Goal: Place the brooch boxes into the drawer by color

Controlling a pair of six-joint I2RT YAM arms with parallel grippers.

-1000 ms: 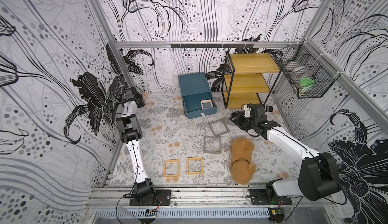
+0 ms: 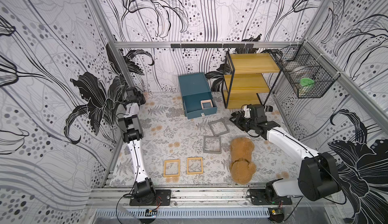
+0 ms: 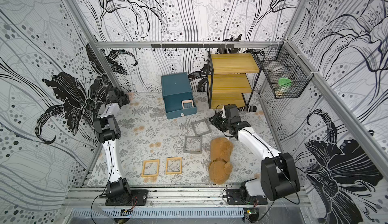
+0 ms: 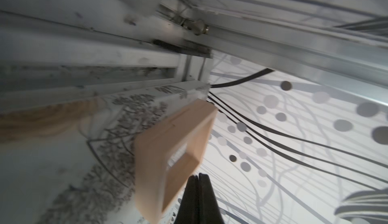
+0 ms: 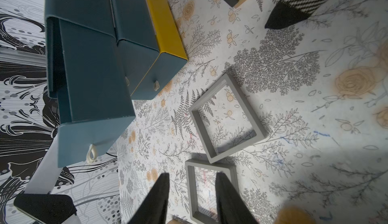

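In the left wrist view a pink brooch box (image 4: 151, 155) stands tilted on edge near the side wall. My left gripper is shut beside its lower rim; nothing shows between the fingers. That box is hidden in both top views. Another pink brooch box (image 2: 206, 101) lies in the pulled-out upper drawer (image 2: 190, 114) of the teal cabinet. Two grey boxes (image 5: 244, 102) lie in front of it, close together. Nearer the front edge are two yellow boxes (image 2: 171, 160). My right gripper hovers open and empty over the grey boxes.
A brown plush toy (image 2: 241, 159) lies front right. Behind the right arm stands a wooden shelf (image 2: 252, 63) with a black frame. A wire basket (image 2: 313, 72) hangs on the right. Floor between the left arm and the drawer is clear.
My left arm has shifted slightly to the right, with its wrist swinging a little. Its gripper missed the tilted pink brooch box near the side wall, and its fingers closed on nothing. The right arm, the drawer and the boxes in the top left view have stayed put.
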